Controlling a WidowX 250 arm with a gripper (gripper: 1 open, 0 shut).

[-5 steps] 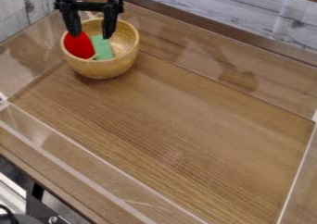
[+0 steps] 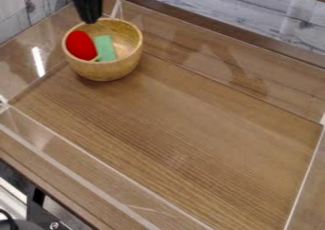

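A wooden bowl (image 2: 114,68) sits at the upper left of the table, holding a red object (image 2: 80,46) and a green object (image 2: 105,47). My dark gripper (image 2: 84,11) is above the bowl's back left rim at the top edge of the view, mostly out of frame. It is shut, with nothing visible between its fingers.
The wooden table (image 2: 203,139) is clear across the middle and right. A pale wall stands behind the left side, and pale edges border the table at the back and right.
My gripper has risen up and away from the bowl, uncovering the red and green objects, which remain inside it.
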